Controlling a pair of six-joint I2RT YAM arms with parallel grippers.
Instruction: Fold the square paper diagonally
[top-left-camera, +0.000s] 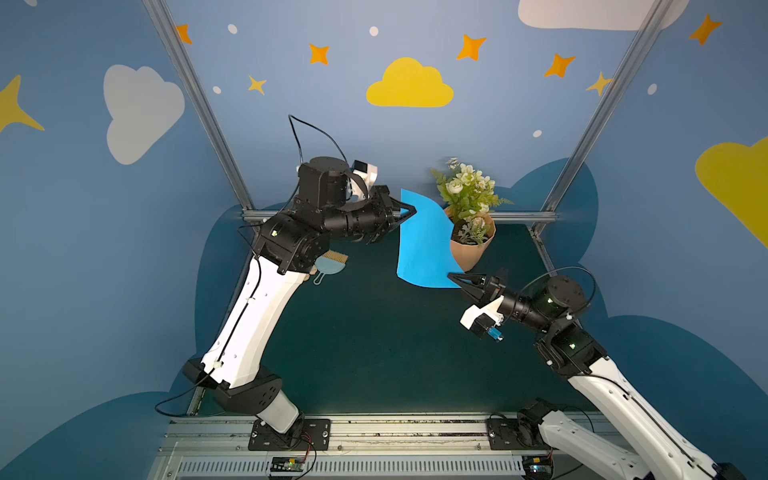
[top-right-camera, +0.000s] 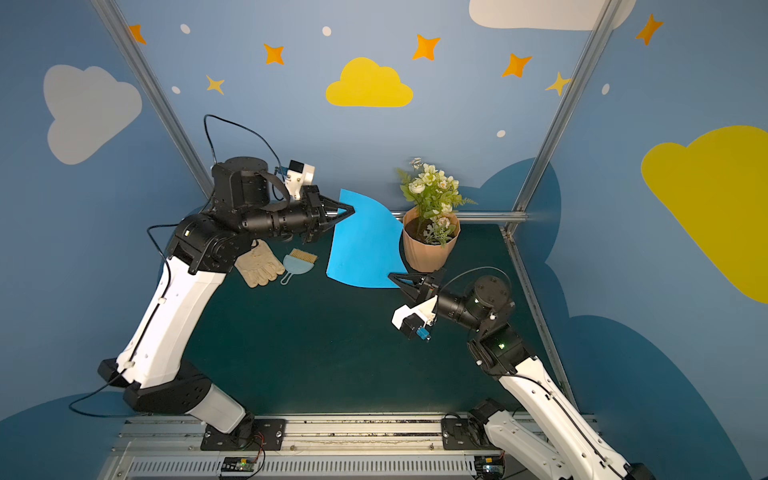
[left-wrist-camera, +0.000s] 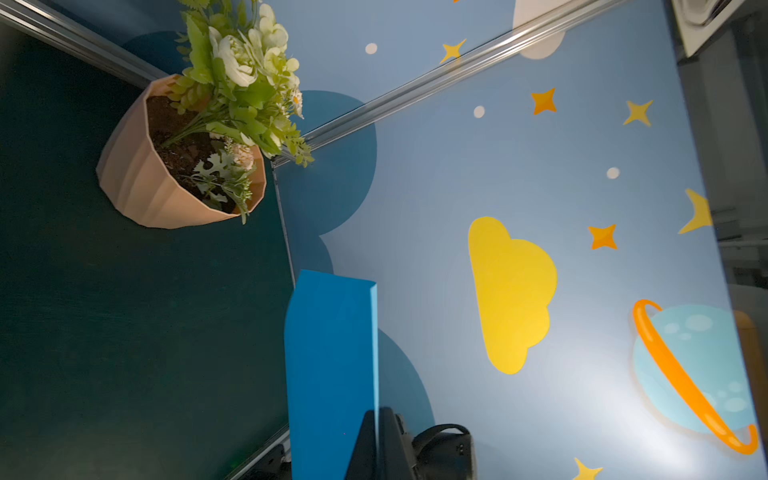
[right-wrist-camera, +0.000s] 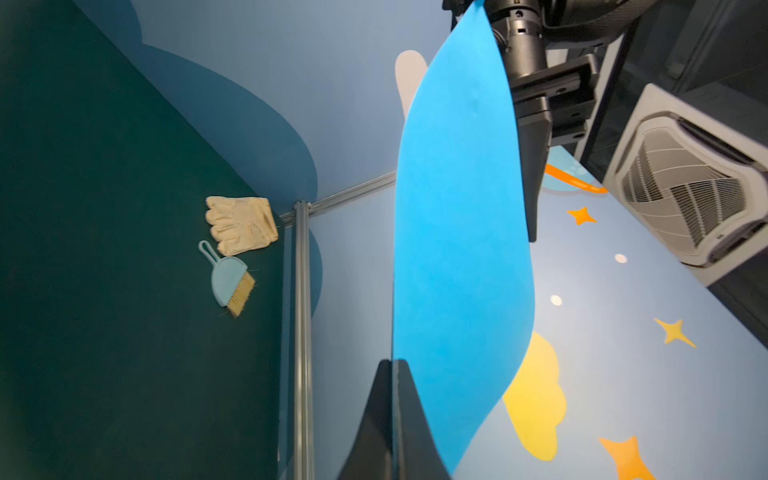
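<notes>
Stretched in the air between my two arms is the blue square paper (top-left-camera: 425, 249), bowed and not creased in any view. My left gripper (top-left-camera: 414, 210) is shut on its edge near the upper left. At the lower right corner, my right gripper (top-left-camera: 450, 276) is shut on the paper too. In the right wrist view the paper (right-wrist-camera: 460, 224) rises from between the closed fingers as a curved sheet. The left wrist view has the paper (left-wrist-camera: 332, 360) nearly edge-on, passing between the closed fingertips.
Behind the paper, at the back right, stands a potted plant (top-right-camera: 432, 240). A glove (top-right-camera: 260, 264) and a small dustpan with brush (top-right-camera: 297, 264) lie at the left back. The front middle of the dark green table (top-right-camera: 320, 352) is bare.
</notes>
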